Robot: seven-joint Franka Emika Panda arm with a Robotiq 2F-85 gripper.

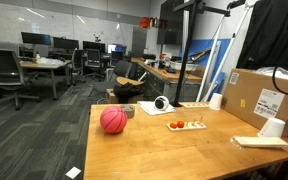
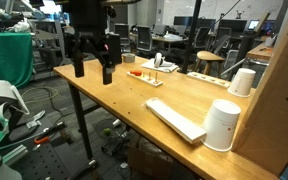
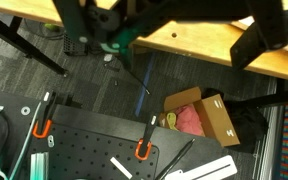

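In the second exterior view my gripper hangs over the table's near edge, its two fingers apart and nothing between them. Dark fingers also show wide apart at the top of the wrist view. On the wooden table lies a red ball. Right of it is a white rack with pegs and red round pieces on its left part. A long white block lies near the table's edge, beside an upturned white cup.
A cardboard box stands at the table's right end. A second white cup is farther back. Below the table edge, the wrist view shows a cart with tools and a small open box. The table's middle is clear.
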